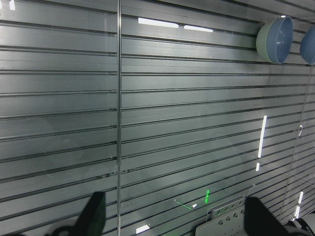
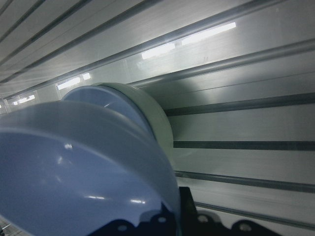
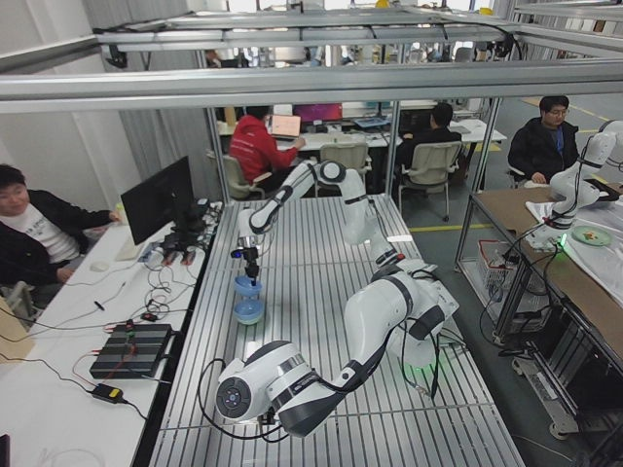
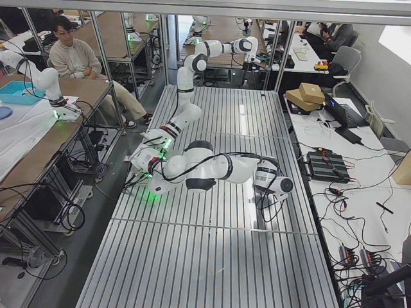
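Note:
In the camera left view my right gripper (image 3: 251, 272) holds a blue bowl (image 3: 245, 287) by its rim, raised over a second bowl (image 3: 249, 312) on the slatted metal table (image 3: 321, 253). In the right wrist view the held bowl (image 2: 74, 177) fills the lower left; the lower bowl, pale green outside and blue inside (image 2: 155, 115), sits behind it. The left wrist view shows both bowls (image 1: 267, 42) at top right, and the dark edges of my left gripper at the bottom; its fingertips and state are unclear.
The left arm (image 3: 370, 331) stretches across the near part of the table. A white desk (image 3: 68, 389) with monitor, boxes and cables runs along the side, with a seated person. Much of the slatted surface is clear.

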